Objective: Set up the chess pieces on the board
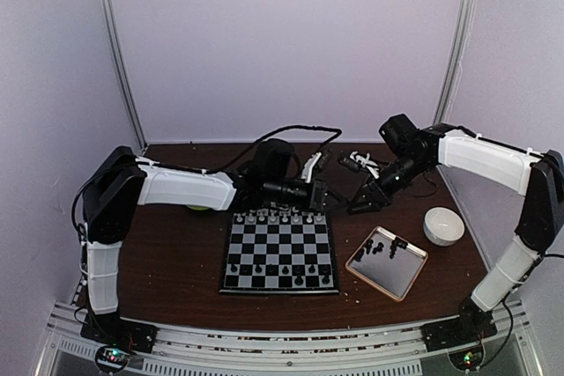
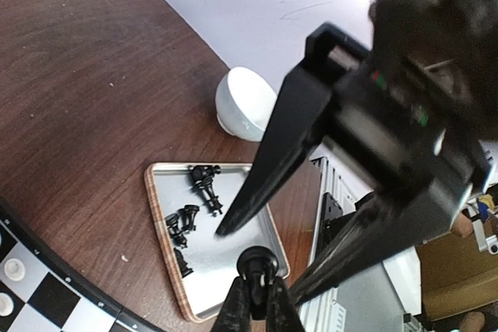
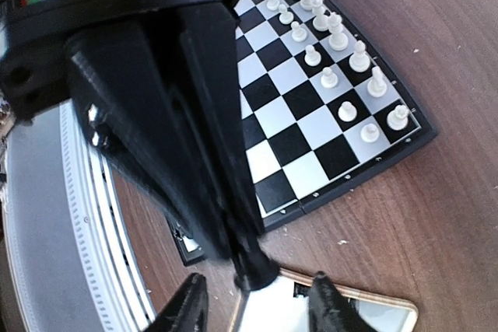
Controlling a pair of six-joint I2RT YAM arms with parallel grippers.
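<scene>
A black chess piece (image 2: 257, 260) hangs in the air to the right of the board, its round base showing. My left gripper is shut on it, and the fingers hide its other end. In the right wrist view, the piece (image 3: 257, 271) sits between the spread fingertips of my right gripper, which stands open with a gap on both sides. From above, both grippers meet near the board's back right corner. The chessboard (image 1: 224, 253) carries white pieces at its far side and black pieces at its near side.
A shallow tray (image 1: 405, 272) with several black pieces lying in it stands right of the board. Behind it is a white bowl (image 1: 443, 226). Bare wood separates board and tray.
</scene>
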